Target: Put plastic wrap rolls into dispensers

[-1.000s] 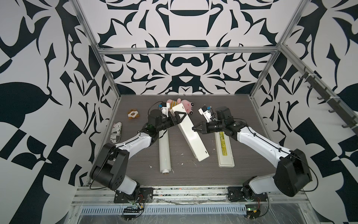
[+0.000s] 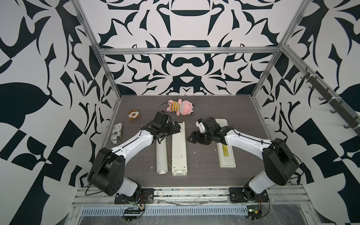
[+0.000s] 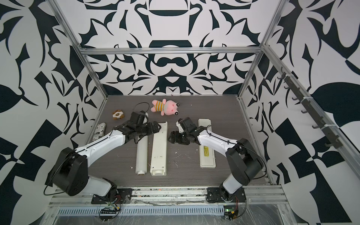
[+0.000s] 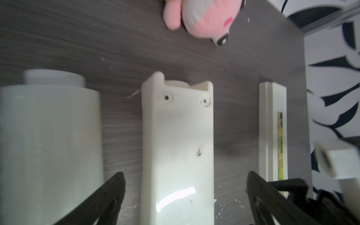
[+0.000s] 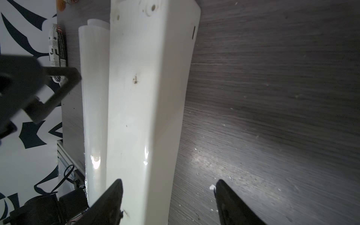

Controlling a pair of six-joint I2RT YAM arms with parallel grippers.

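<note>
A long white dispenser body [image 2: 179,150] lies lengthwise mid-table, screw holes up. Left of it, nearly touching, lies the plastic wrap roll [image 2: 161,157], partly under my left arm. My left gripper [image 2: 173,126] hangs open over the dispenser's far part; the left wrist view shows the dispenser between its fingers. My right gripper [image 2: 194,137] is open just right of the dispenser, low, with nothing held; one finger is over the dispenser's edge in the right wrist view. A second white piece with a yellow label [image 2: 225,155] lies at the right, partly hidden by my right arm.
A pink plush toy [image 2: 181,107] lies at the back, a small brown ring toy [image 2: 133,114] at back left, a printed bundle [image 2: 116,133] at the left edge. The table is clear at back right and between the dispenser and the labelled piece.
The white dispenser body went from raised and diagonal to lying straight on the table. My left gripper shifted and moved a little lower; my right gripper moved down and slightly left.
</note>
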